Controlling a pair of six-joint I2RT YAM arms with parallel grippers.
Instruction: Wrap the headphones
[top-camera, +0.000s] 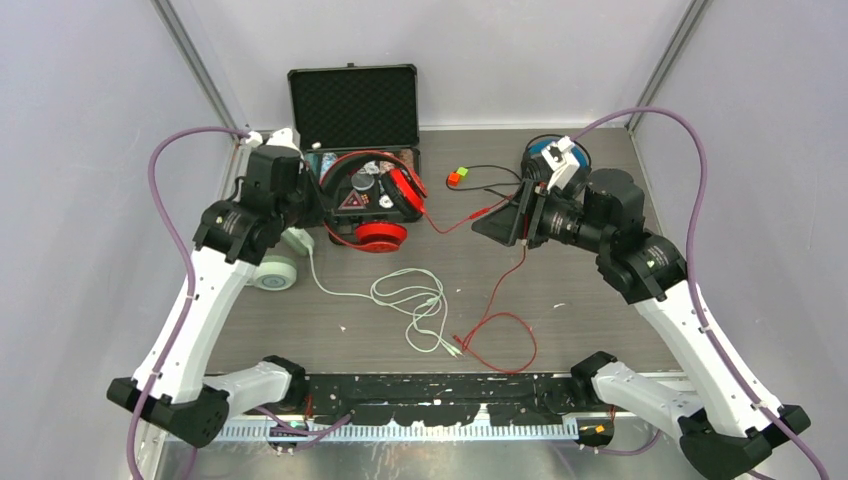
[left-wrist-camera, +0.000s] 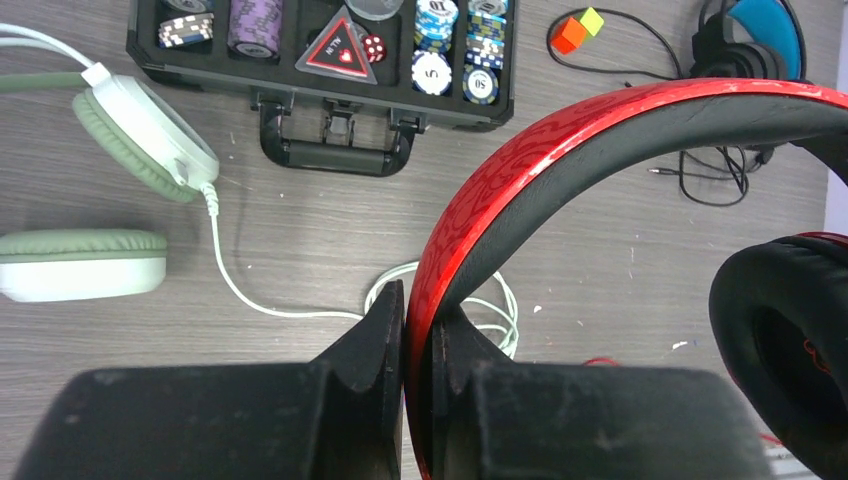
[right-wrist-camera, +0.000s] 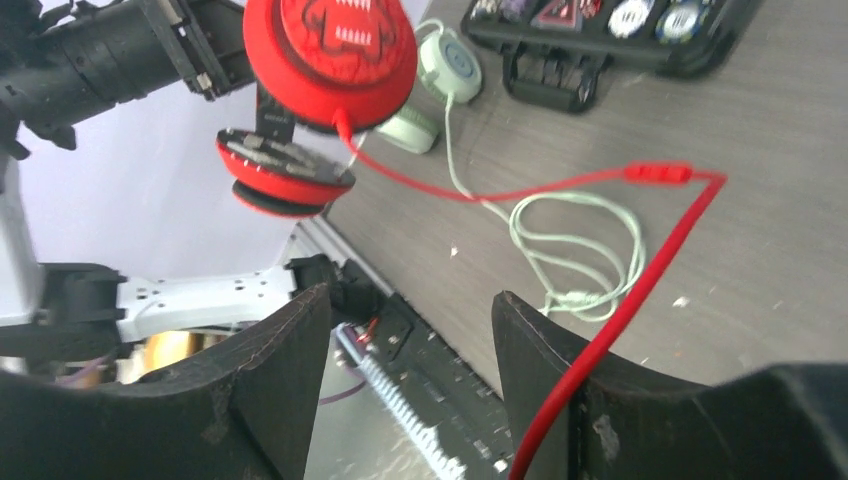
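The red headphones (top-camera: 381, 237) hang in the air by their headband, with my left gripper (top-camera: 318, 205) shut on it. In the left wrist view the red and black headband (left-wrist-camera: 500, 190) runs up from between the fingers, and a black ear cushion (left-wrist-camera: 765, 330) shows at right. My right gripper (top-camera: 522, 215) is at the right, its fingers (right-wrist-camera: 285, 365) apart. From an ear cup (right-wrist-camera: 335, 60) the red cable (right-wrist-camera: 655, 265) stretches across and passes over one right finger. Its other end lies looped on the table (top-camera: 580, 330).
An open case of poker chips (top-camera: 352, 105) stands behind the headphones. White-green headphones (left-wrist-camera: 85, 265) and their coiled white cable (top-camera: 410, 300) lie on the table. Dark headphones with blue (left-wrist-camera: 765, 40) and small cubes (left-wrist-camera: 575, 30) sit at back right.
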